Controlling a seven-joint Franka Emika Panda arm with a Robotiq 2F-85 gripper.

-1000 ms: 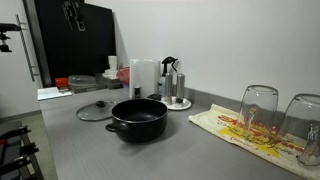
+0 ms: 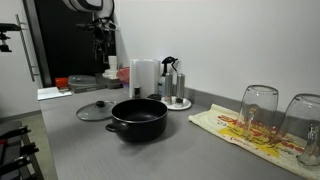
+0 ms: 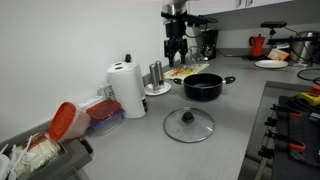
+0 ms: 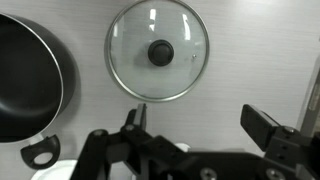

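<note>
A black two-handled pot [image 2: 138,128] stands uncovered on the grey table. Its glass lid [image 3: 188,125], with a shiny metal rim and a round black knob [image 4: 160,53], lies flat on the table beside it. In the wrist view the pot [image 4: 32,85] is at the left and the lid at the top centre. My gripper is open, its two black fingers wide apart with nothing between them. From outside, the gripper [image 2: 103,62] hangs in the air above the table, well clear of both pot and lid.
A paper towel roll [image 3: 127,88], a plate with shakers [image 2: 180,103] and red-lidded containers [image 3: 104,112] stand along the wall. Two upturned glasses [image 2: 258,108] rest on a yellow patterned cloth [image 2: 215,123]. Bare table [image 2: 200,155] lies in front of the pot.
In exterior view 1 my arm has come down and to the right from the top of the picture. The pot and lid have stayed where they were.
</note>
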